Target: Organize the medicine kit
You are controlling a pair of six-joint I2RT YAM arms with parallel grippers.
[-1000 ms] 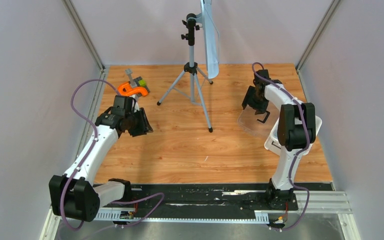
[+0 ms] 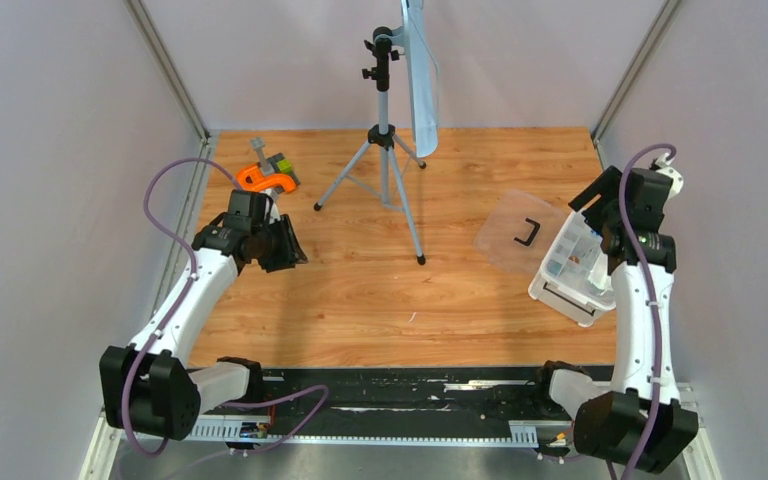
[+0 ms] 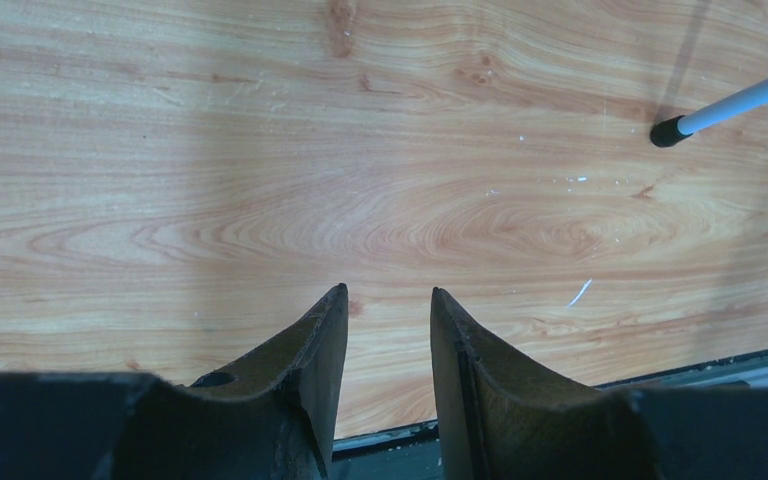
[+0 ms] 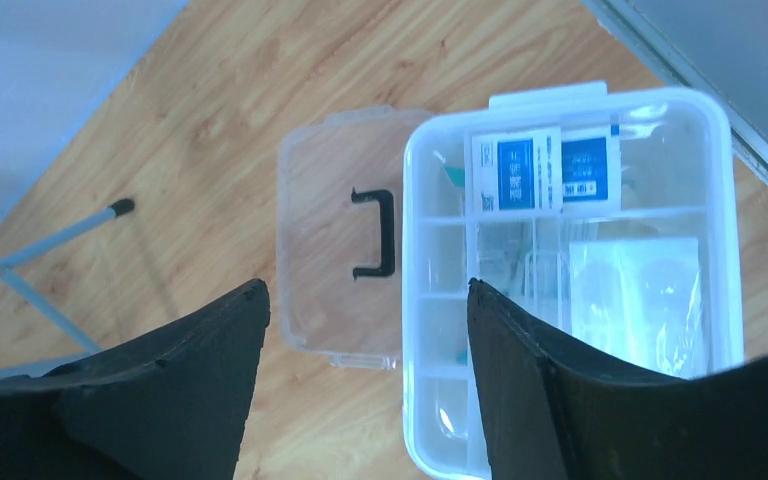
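The white medicine box (image 4: 568, 465) stands without its cover at the right of the table. In its compartments lie a blue-and-white packet (image 4: 516, 172), a second blue-and-white packet (image 4: 590, 168) and a large clear packet (image 4: 635, 285). Flat beside the box rests the clear lid (image 4: 335, 240) with a black handle (image 4: 388, 233). My right gripper is open and empty, above the box and lid; in the top view its arm covers part of the box. Over bare wood on the left, my left gripper has its fingers apart and nothing between them.
A tripod (image 2: 384, 140) bearing a pale blue panel (image 2: 423, 85) stands at the table's back middle. Behind my left arm sit an orange clamp-like object (image 2: 263, 180) and grey blocks. The front middle of the table is free.
My right arm has swung from over the lid toward the right wall, exposing more of the box. Its gripper has gone from nearly closed to open. The left arm appears still.
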